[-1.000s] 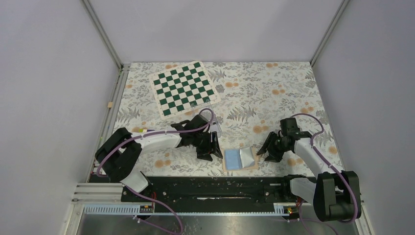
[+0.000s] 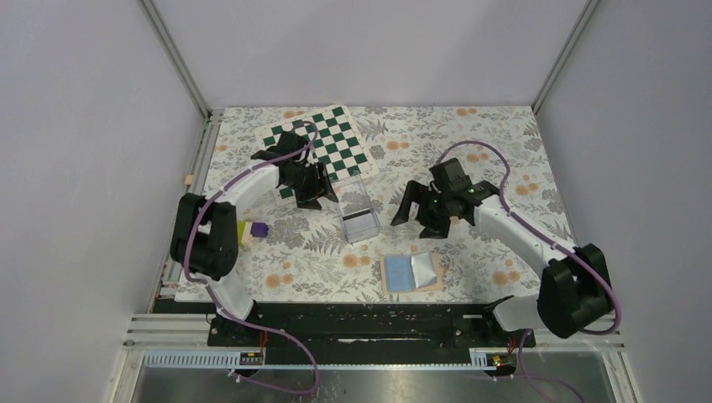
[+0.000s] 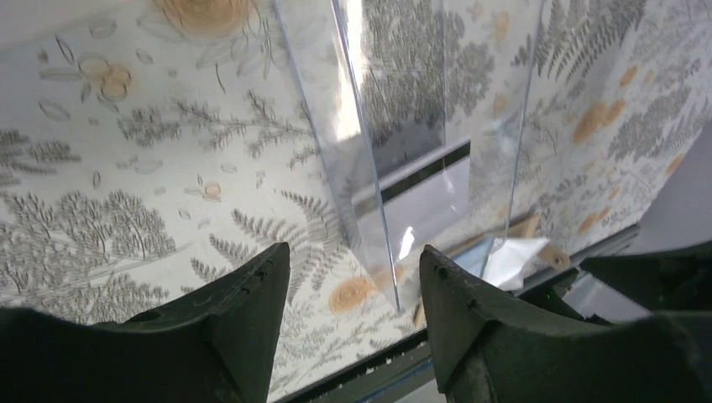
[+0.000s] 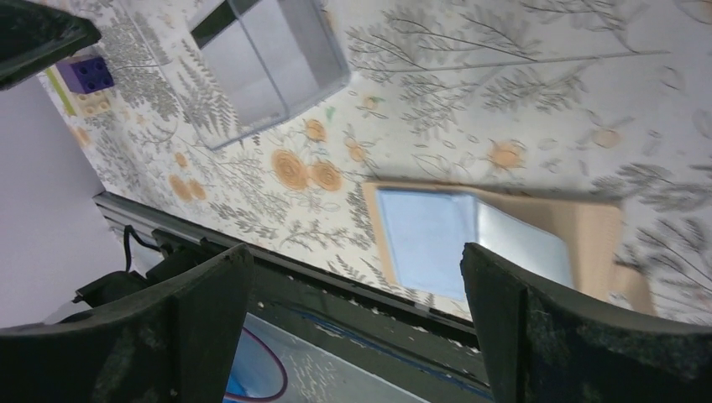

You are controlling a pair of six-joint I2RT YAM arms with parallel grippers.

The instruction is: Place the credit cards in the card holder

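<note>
In the top view a clear plastic box (image 2: pixel 359 220) stands mid-table, with a white card (image 3: pixel 424 201) with a black stripe showing inside its near end. Left of the box, my left gripper (image 2: pixel 323 202) has its fingers apart, nothing between them; in its wrist view the box lies just beyond the fingertips. Across the gap to the right, my right gripper (image 2: pixel 411 227) is open and empty. In front lies a flat tan piece (image 2: pixel 436 286) bearing a blue panel (image 4: pixel 426 239) and a whitish panel (image 4: pixel 525 246), perhaps the card holder.
A green and white checkered board (image 2: pixel 336 143) lies behind the box, partly under my left arm. Small purple (image 2: pixel 259 229) and yellow blocks sit at the left. The table's back right is free. A black rail (image 2: pixel 361 312) edges the front.
My left gripper has moved back and left, away from the table's front. The right gripper has swung back and inward, toward the box. Box and tan piece have stayed put.
</note>
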